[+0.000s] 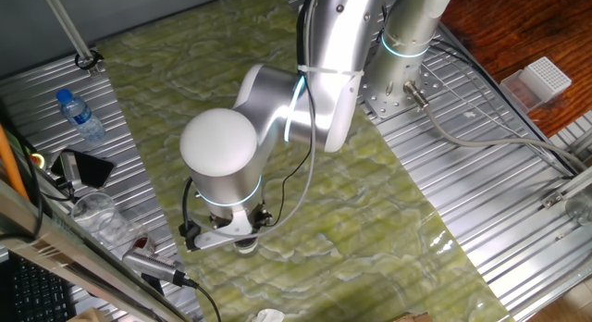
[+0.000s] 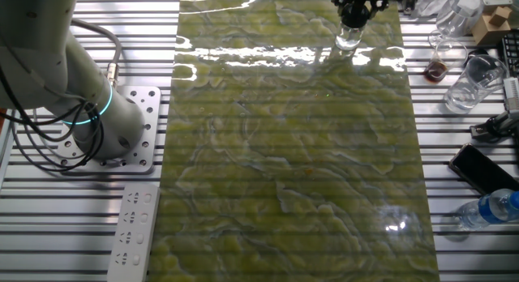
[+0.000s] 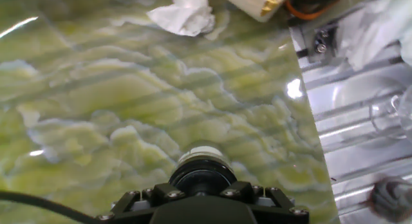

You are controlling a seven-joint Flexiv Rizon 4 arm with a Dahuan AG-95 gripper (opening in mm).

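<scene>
My gripper is shut on a small clear container with a dark top point(image 3: 205, 161), which sticks out past the fingers in the wrist view. From the second exterior view, the container's clear lower part point(image 2: 349, 39) shows under the dark gripper point(image 2: 361, 5), over the far right part of the green marbled sheet point(image 2: 284, 144). Whether its base touches the sheet cannot be told. In the first exterior view the arm's wrist covers most of the gripper, and only a bit of the container point(image 1: 246, 246) peeks out below.
A crumpled white tissue point(image 3: 187, 15) lies on the sheet beyond the gripper. Beside the sheet are clear cups point(image 2: 474, 83), a phone point(image 2: 484, 168) and a water bottle point(image 2: 491, 209). A power strip point(image 2: 132, 233) lies near the arm's base. The sheet's middle is bare.
</scene>
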